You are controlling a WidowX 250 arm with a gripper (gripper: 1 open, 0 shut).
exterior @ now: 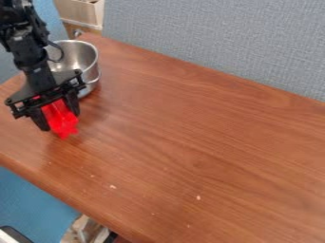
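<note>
At the left of the camera view, my black gripper [48,110] is shut on a red object [63,121], held low over the wooden table near its left side. Just behind the gripper stands a shiny steel pot [82,59], partly hidden by the arm. Whether the red object touches the tabletop is hard to tell.
The wooden table [203,142] is clear across its middle and right. A grey textured wall [216,38] runs along the back. The table's front-left edge borders a blue area [26,199].
</note>
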